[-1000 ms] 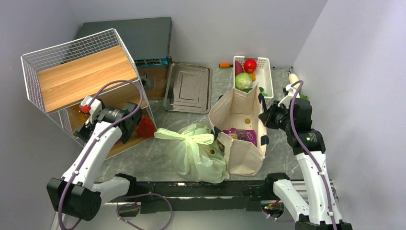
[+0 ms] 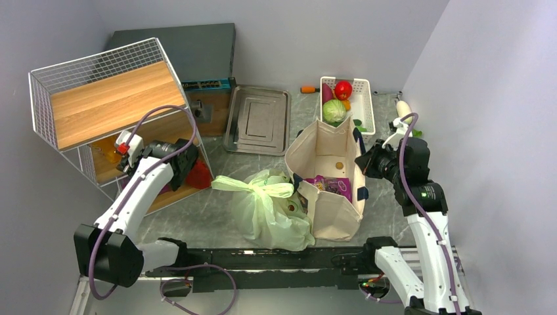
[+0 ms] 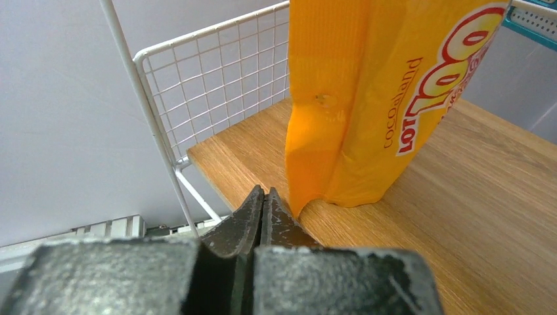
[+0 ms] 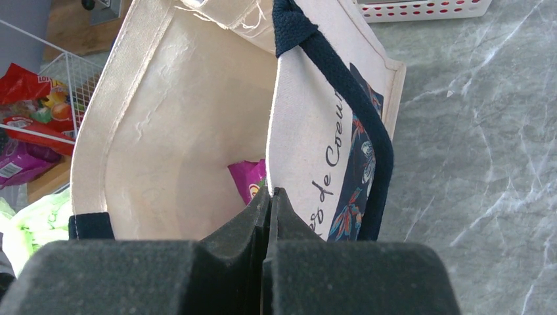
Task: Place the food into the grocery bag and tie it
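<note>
A cream canvas bag (image 2: 335,220) stands open in the middle with a purple packet (image 2: 332,186) inside. My right gripper is shut at its right side, with the thin rim running down between the fingertips. An orange packet (image 3: 348,98) stands upright on a wooden shelf. My left gripper is shut, nothing visible between its fingers, and its tips are beside the packet's lower left corner; whether they touch, I cannot tell. A tied light-green plastic bag (image 2: 269,220) sits left of the canvas bag.
The white wire rack (image 2: 98,62) surrounds the left arm; a red packet (image 2: 198,176) lies in its lower level. A metal tray (image 2: 257,121) and a white basket (image 2: 362,105) of vegetables stand at the back. Counter right of the canvas bag is free.
My left arm has shifted slightly right and towards the back within the rack, and the rack has moved a little left. The right arm and canvas bag look nearly unchanged.
</note>
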